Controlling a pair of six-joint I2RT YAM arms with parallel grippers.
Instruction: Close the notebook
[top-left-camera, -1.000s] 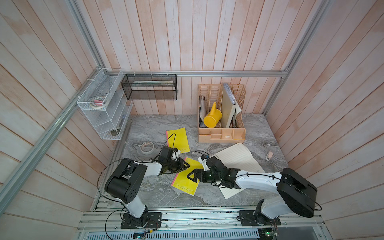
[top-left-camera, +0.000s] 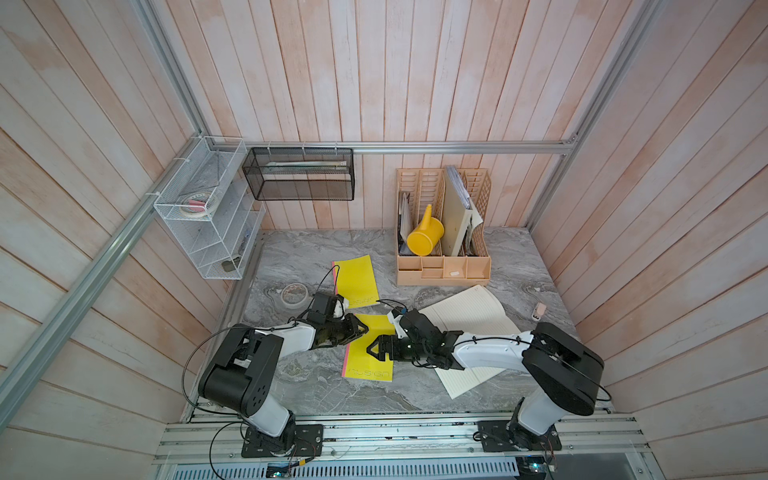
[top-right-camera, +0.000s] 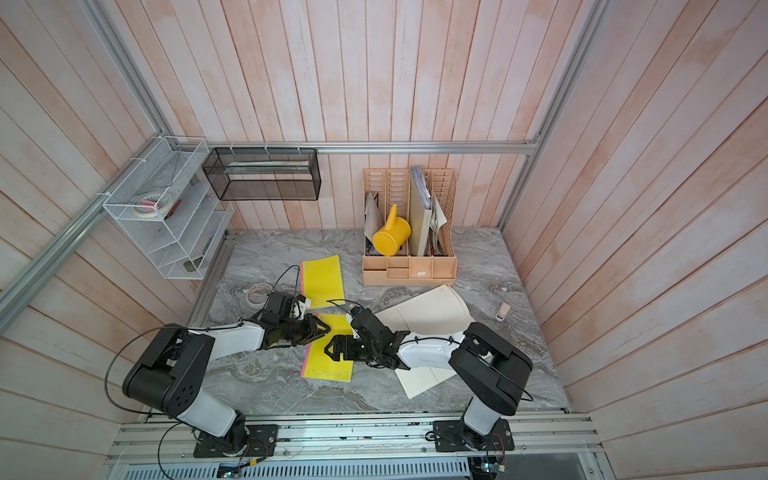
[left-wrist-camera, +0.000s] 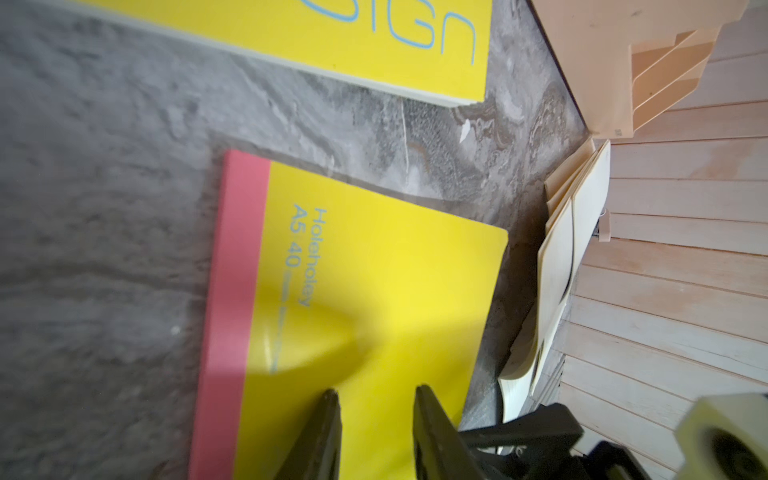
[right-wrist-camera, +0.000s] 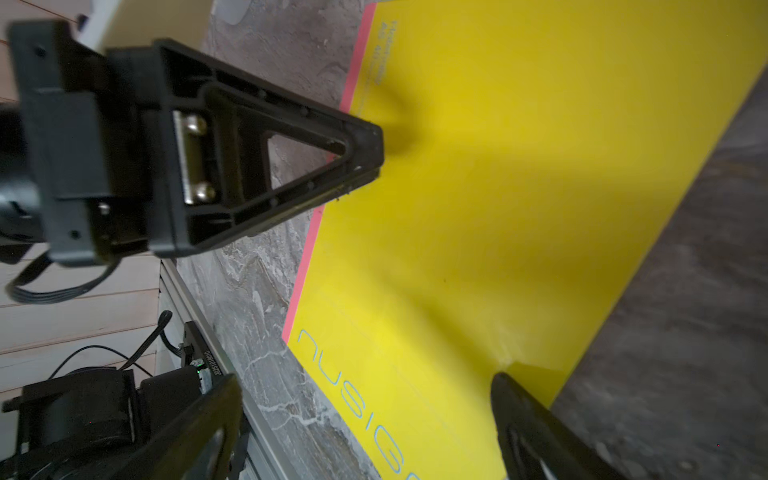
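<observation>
A yellow notebook with a pink spine (right-wrist-camera: 496, 208) lies flat in the lower middle of the table, beneath both grippers. My left gripper is low over its top end, fingers a little apart; I cannot see what, if anything, is between them. My right gripper (top-left-camera: 379, 347) is on the notebook's lower part, its fingers apart in the right wrist view, with no object seen between them. An open notebook with lined pages (top-left-camera: 472, 312) lies to the right, partly under the right arm. A second yellow notebook (top-left-camera: 356, 278) lies behind.
A peach organizer (top-left-camera: 442, 272) with files and a yellow watering can stands at the back. A tape roll (top-left-camera: 284, 297) lies at the left, a small pale object (top-left-camera: 540, 310) at the right. Wire shelves and a black basket hang on the walls.
The lower yellow notebook has straightened from a tilt, shifting slightly left. The left gripper moved slightly left; the right arm also moved left.
</observation>
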